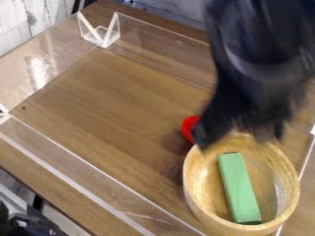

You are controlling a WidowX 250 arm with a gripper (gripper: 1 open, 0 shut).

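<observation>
A dark, motion-blurred gripper (246, 120) fills the upper right of the camera view, above the bowl; whether its fingers are open or shut is too blurred to tell. Below it a pale wooden bowl (204, 194) holds a green block (239, 191) lying lengthwise inside. A red object (191, 127) sits just behind and left of the bowl, partly hidden by the gripper.
The wooden table (110, 129) is clear across its middle and left. Clear plastic strips run along its edges, with a clear bracket (99, 32) at the back left corner. A white panelled wall stands at the far left.
</observation>
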